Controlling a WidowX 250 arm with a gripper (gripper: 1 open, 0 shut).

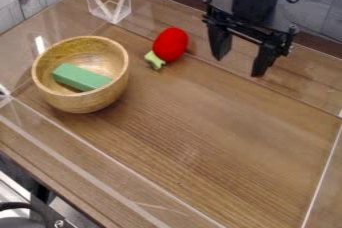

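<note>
My gripper (250,42) is at the upper right, a dark arm with two fingers spread apart and pointing down, open, with no object visible between them. To its left a red rounded object (171,42) lies on the wooden table, with a small pale green piece (154,60) at its lower left. A wooden bowl (102,59) on the left holds a green block (82,81).
A clear plastic V-shaped stand (110,7) stands at the back left. A wall runs along the back behind my arm. The middle and front right of the table (221,152) are bare.
</note>
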